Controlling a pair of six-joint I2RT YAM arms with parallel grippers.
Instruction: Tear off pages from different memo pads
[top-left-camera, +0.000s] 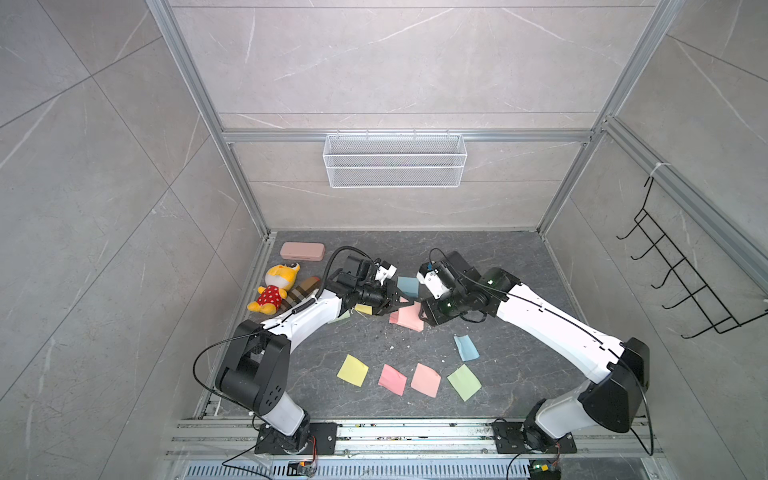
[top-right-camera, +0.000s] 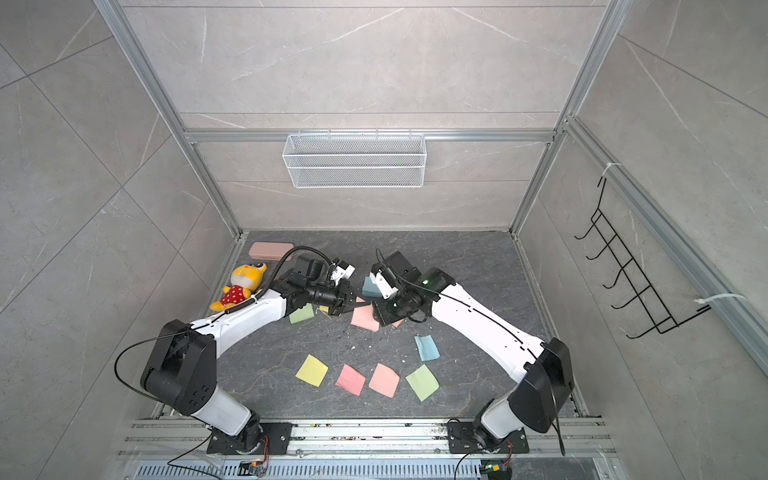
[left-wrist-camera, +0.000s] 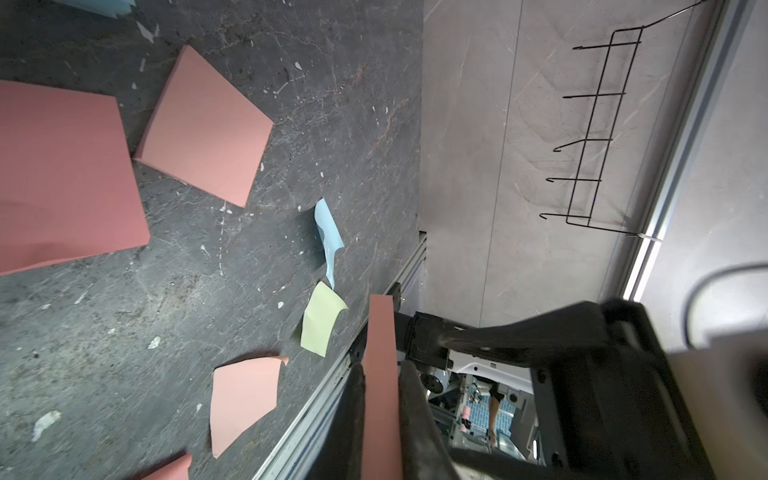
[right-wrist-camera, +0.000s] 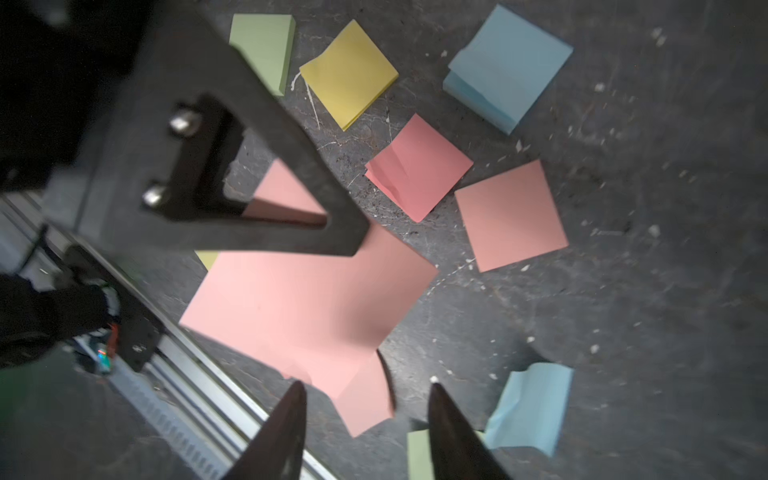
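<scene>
My left gripper (top-left-camera: 400, 302) is shut on a pink pad (left-wrist-camera: 381, 376), seen edge-on in the left wrist view. In the right wrist view its broad pink face (right-wrist-camera: 312, 296) hangs in front of my right gripper, whose fingers are part open beside it. Pink pads (left-wrist-camera: 204, 124), a blue pad (right-wrist-camera: 508, 64), a yellow pad (right-wrist-camera: 348, 76) and a green pad (right-wrist-camera: 260, 48) lie on the dark table. Loose yellow (top-left-camera: 352, 369), red (top-left-camera: 392, 380), pink (top-left-camera: 425, 380), green (top-left-camera: 464, 382) and blue (top-left-camera: 466, 347) sheets lie along the front.
A plush toy (top-left-camera: 272, 296) and a pink case (top-left-camera: 302, 250) lie at the left. A wire basket (top-left-camera: 393, 160) hangs on the back wall, a black hook rack (top-left-camera: 680, 272) on the right wall. The table's right part is clear.
</scene>
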